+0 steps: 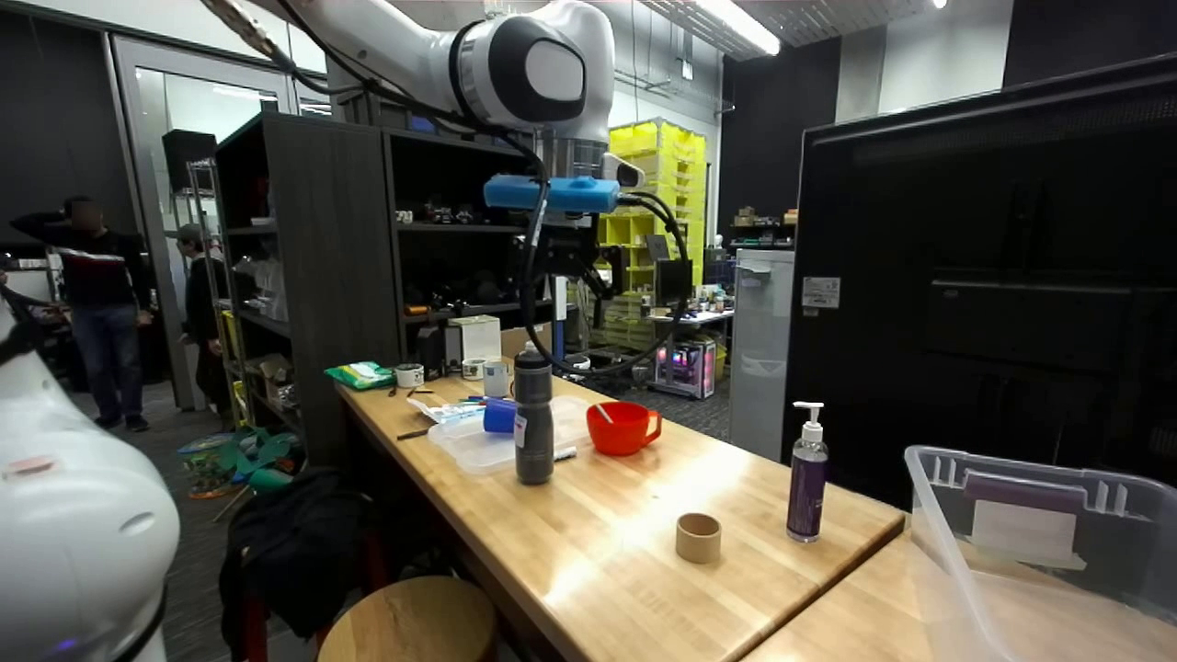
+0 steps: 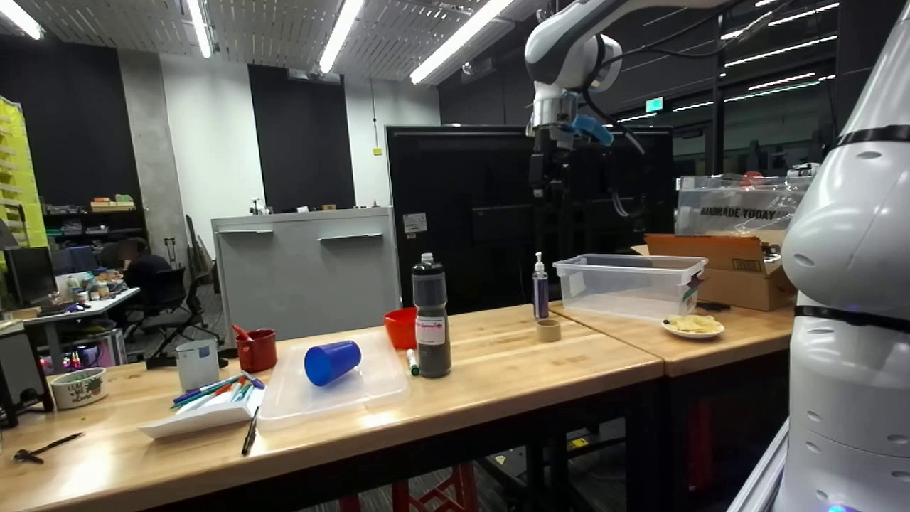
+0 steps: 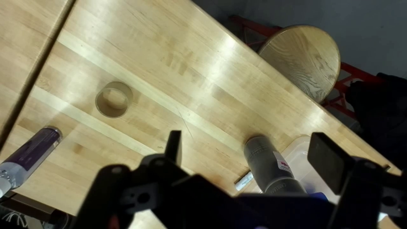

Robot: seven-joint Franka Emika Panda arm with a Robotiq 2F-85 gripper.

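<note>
High above the table, my gripper stands open, its two black fingers wide apart and nothing held between them. Below it in the wrist view, a dark grey bottle [image 3: 267,162] shows nearer the right finger [image 3: 328,162]. In exterior view 1 the same bottle [image 1: 534,425] is upright on the table. A tan tape ring [image 1: 698,539] rests on bare wood, and the purple pump bottle [image 1: 807,485] stands close by. A red cup [image 1: 621,428] with a handle sits behind the grey bottle. A blue cup [image 2: 333,363] lies on its side on a translucent lid [image 2: 286,401].
An empty clear bin [image 2: 627,286] and a plate of chips [image 2: 692,326] occupy the adjoining table. Pens, a mug [image 2: 197,365] and a dark red mug [image 2: 257,350] crowd the far end. Bare wood surrounds the tape ring. A stool [image 1: 410,622] stands off the table's edge.
</note>
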